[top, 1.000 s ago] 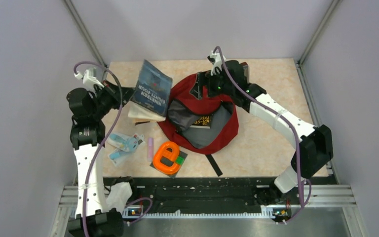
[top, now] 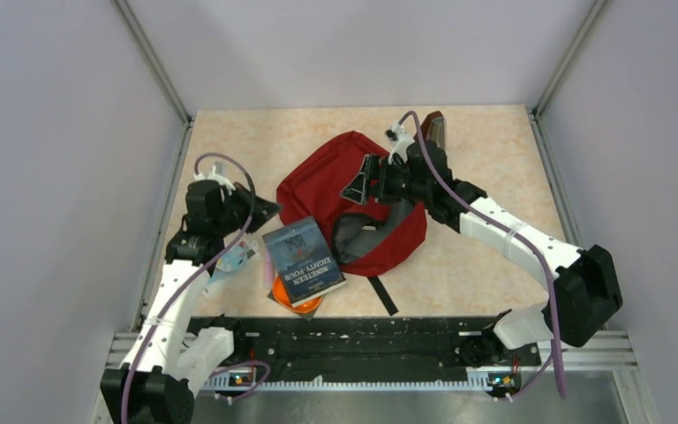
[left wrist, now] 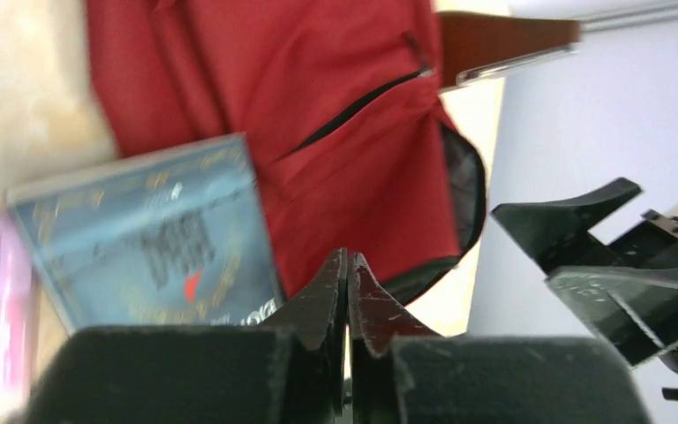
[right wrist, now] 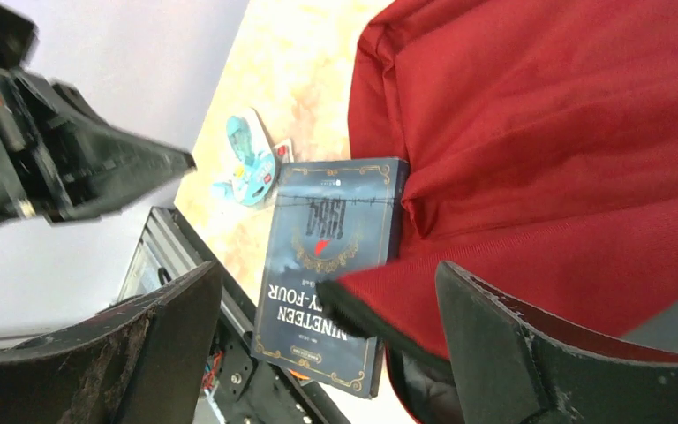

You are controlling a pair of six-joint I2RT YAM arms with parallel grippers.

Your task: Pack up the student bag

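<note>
A dark blue "Nineteen Eighty-Four" book (top: 303,259) lies closed and flat, partly over an orange ring-shaped item (top: 291,297) and against the left edge of the red bag (top: 322,177). Up and left of the book, my left gripper (top: 277,208) is apart from it; in the left wrist view its fingertips (left wrist: 338,265) are together with nothing between them. Over the bag, the right gripper (top: 353,189) stands open. In the right wrist view its fingers (right wrist: 503,353) are wide apart, with the bag's dark-edged flap showing in the gap.
Light blue packaged items (top: 237,256) lie left of the book, with a pink tube (top: 268,268) between them. A brown case (top: 433,128) stands at the bag's back right. The tabletop right of the bag is clear.
The book, earlier raised at my left gripper with its pages hanging, has come down flat and closed over the orange item. The left gripper has let go of it. The right arm has moved slightly.
</note>
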